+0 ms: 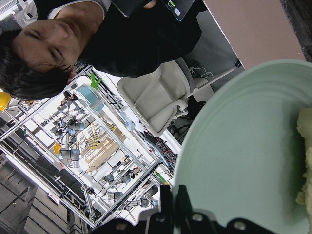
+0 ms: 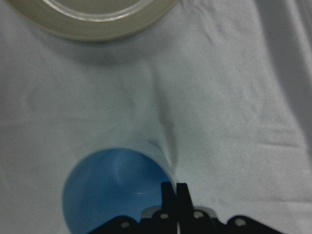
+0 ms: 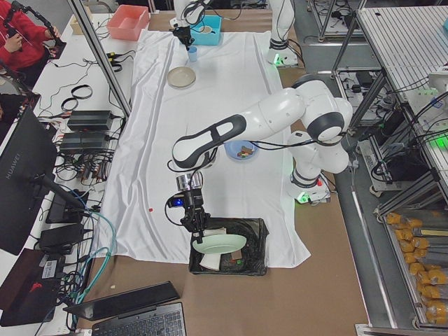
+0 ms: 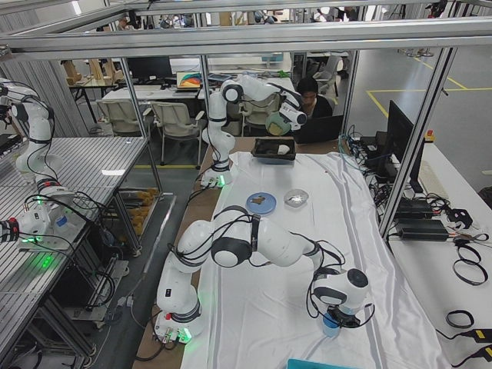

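A pale green plate (image 3: 219,244) is held tilted above a black bin (image 3: 255,255) by my left gripper (image 3: 197,231), shut on its rim. In the left wrist view the plate (image 1: 234,156) fills the right side, with a yellowish food piece (image 1: 306,146) on it. A blue cup (image 2: 109,192) stands on the white cloth at the far end; my right gripper is shut on its rim. The cup also shows in the right camera (image 4: 330,329).
A beige plate (image 3: 181,77) lies near the cup. A blue plate (image 4: 260,204) and a silver dish (image 4: 296,197) sit mid-table. A person sits beside the bin end. A blue container (image 3: 208,28) stands behind the cup.
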